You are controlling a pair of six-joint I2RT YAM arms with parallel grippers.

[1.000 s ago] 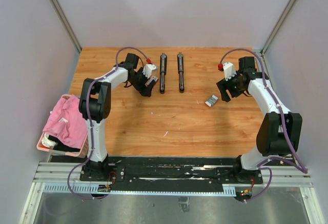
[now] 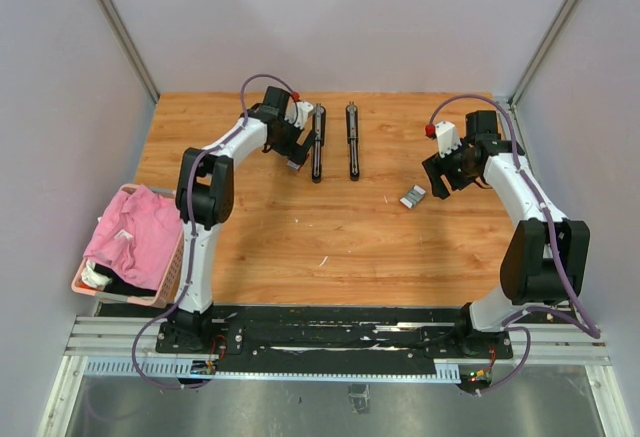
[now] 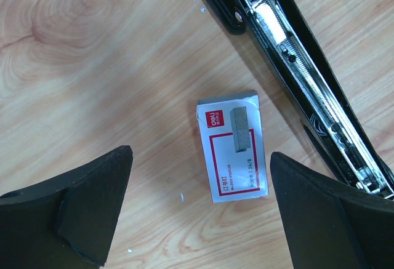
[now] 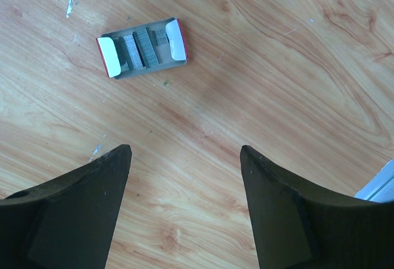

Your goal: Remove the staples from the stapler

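Observation:
Two long black staplers stand side by side at the table's back, a left one and a right one. In the left wrist view, the near stapler shows its metal channel and a spring. Beside it lies a white-and-red staple box with a short grey strip of staples on top. My left gripper is open over the box, holding nothing. At the right, my right gripper is also open and empty; an open staple box with several strips inside lies ahead of it.
A basket with pink cloth stands off the table's left side. Small scraps, one a pale sliver, dot the wood. The tabletop's front and middle are clear. A pale edge enters the right wrist view's corner.
In the top view, my left gripper has shifted to the back and slightly right, closer to the left stapler. The right arm, both staplers and the open box have stayed put.

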